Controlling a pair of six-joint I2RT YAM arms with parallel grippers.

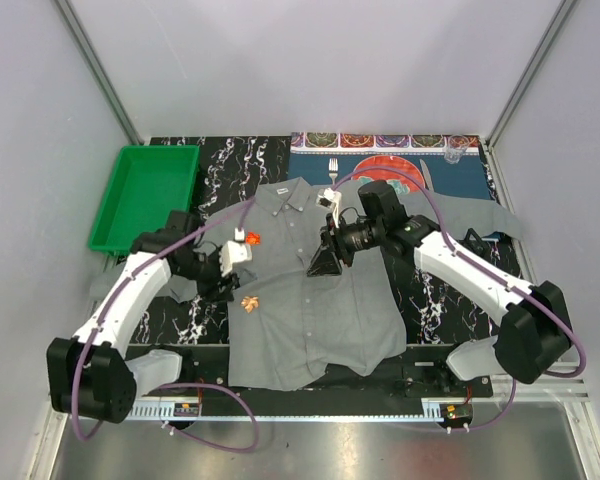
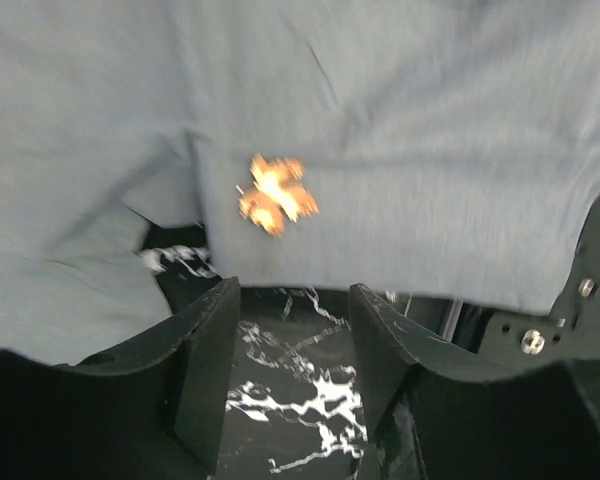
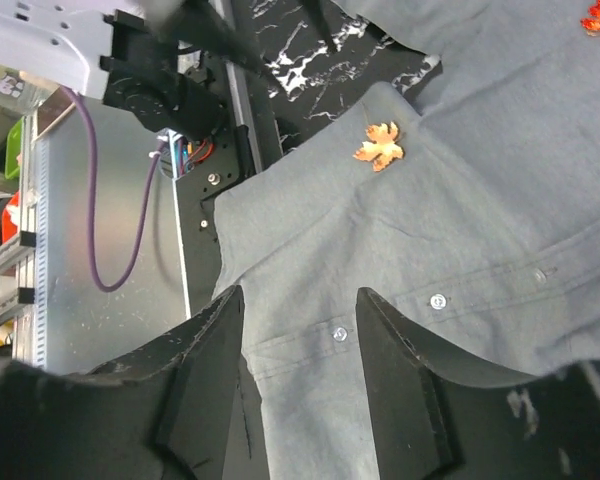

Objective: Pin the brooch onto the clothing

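A grey button-up shirt (image 1: 335, 320) lies spread on the table. A gold leaf brooch (image 1: 249, 303) lies on its lower left, also seen as a golden shape (image 2: 277, 195) in the left wrist view. A red-orange leaf brooch (image 1: 253, 238) lies higher up, under the collar's left side. My left gripper (image 1: 220, 288) is low at the shirt's left edge, left of the gold brooch, open and empty. My right gripper (image 1: 327, 258) hangs over the shirt's middle near the button row, open with nothing between its fingers.
A green tray (image 1: 110, 220) sits at the back left. A red plate (image 1: 388, 163) with fork and knife lies on a blue mat at the back right, with a glass (image 1: 456, 150). Dark marble table shows around the shirt.
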